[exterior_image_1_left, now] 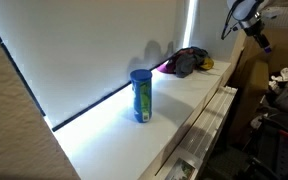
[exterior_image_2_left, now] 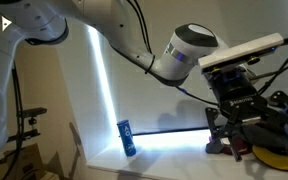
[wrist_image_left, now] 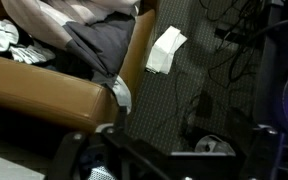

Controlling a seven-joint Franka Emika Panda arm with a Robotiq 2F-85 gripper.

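My gripper stands open at the bottom of the wrist view, nothing between its fingers. It hangs in the air above a dark floor (wrist_image_left: pixel 169 105), beside a brown leather sofa's edge (wrist_image_left: pixel 44 83). In exterior view 1 the white arm (exterior_image_1_left: pixel 246 10) is at the far upper right, past the end of the white ledge. A blue cylindrical can (exterior_image_1_left: pixel 141 96) is upright on that ledge, well away from the arm; it also shows as a can (exterior_image_2_left: pixel 126 138) in exterior view 2. A heap of dark cloth items or hats (exterior_image_1_left: pixel 188 62) sits near the ledge's far end.
Grey and white fabric (wrist_image_left: pixel 89 40) lies on the brown sofa in the wrist view. A white paper (wrist_image_left: pixel 165 49) lies on the floor beside it, and loose cables (wrist_image_left: pixel 239 45) run at the right. Between can and cloth heap, the white ledge (exterior_image_1_left: pixel 174 95) is clear.
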